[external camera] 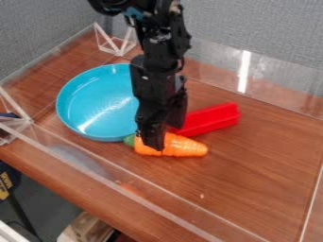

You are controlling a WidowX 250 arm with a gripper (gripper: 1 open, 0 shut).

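My black gripper (155, 136) reaches down in the centre over an orange carrot (187, 147) with a green top, which lies horizontally on the wooden surface. The fingers are at the carrot's left part and partly hide it; whether they are closed on it I cannot tell. A light blue plate (85, 105) lies just left of the gripper. A red object (217, 116) lies behind and right of the carrot, partly hidden by the arm.
Clear low walls (278, 93) edge the wooden surface (259, 170) at the back and front left. The right part of the surface is clear. White wire pieces stand at the back left corner.
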